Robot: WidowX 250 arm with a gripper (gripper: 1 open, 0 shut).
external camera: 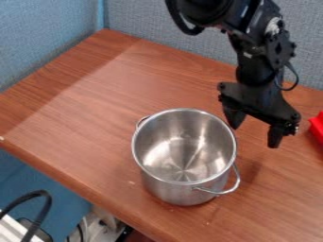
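A black robot arm reaches down from the top of the view. Its gripper (256,129) stands open just behind and right of a stainless steel pot (179,156), with its two fingers apart and nothing seen between them. The pot has side handles, stands upright on the wooden table (89,104), and looks empty inside.
A red object (315,127) is at the right edge, partly out of view. The left half of the table is clear. Blue-grey padded walls line the back and left. Cables hang past the table's front left edge.
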